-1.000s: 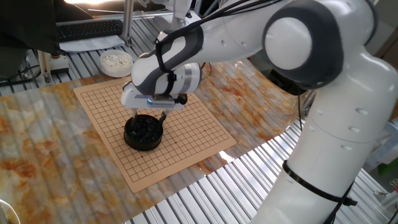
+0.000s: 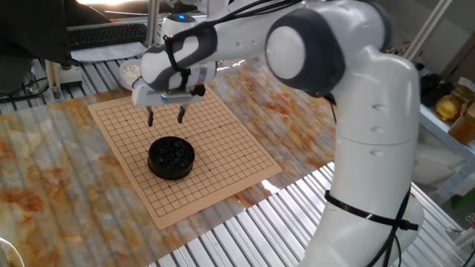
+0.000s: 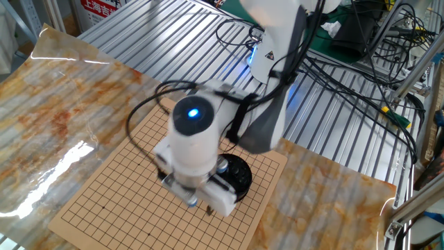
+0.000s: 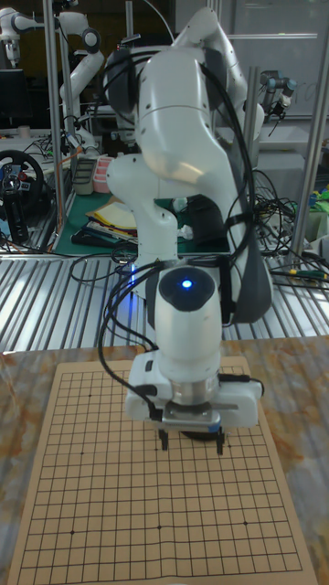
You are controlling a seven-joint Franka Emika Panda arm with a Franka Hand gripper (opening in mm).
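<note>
A round black bowl (image 2: pixel 171 158) filled with black stones rests on the gridded board (image 2: pixel 223 159). In the second exterior view the bowl (image 3: pixel 238 175) is partly covered by the arm; in the third, only a dark strip of it shows behind the fingers. My gripper (image 2: pixel 165 117) hangs above the board, past the bowl on the keyboard side in the first exterior view. Its fingers stand wide apart, with nothing between them, and are clear of the bowl. The third exterior view also shows the gripper (image 4: pixel 193 444) open and pointing down.
Beyond the board, a clear container (image 2: pixel 131 72) of white pieces stands partly hidden by the arm. A keyboard (image 2: pixel 107 35) lies farther back. The marbled sheet (image 2: pixel 59 170) around the board is bare. Black cables (image 3: pixel 132 132) loop beside the arm.
The gripper has risen from around the bowl and moved away toward the container of white pieces, its fingers still apart. The bowl has stayed in place on the board.
</note>
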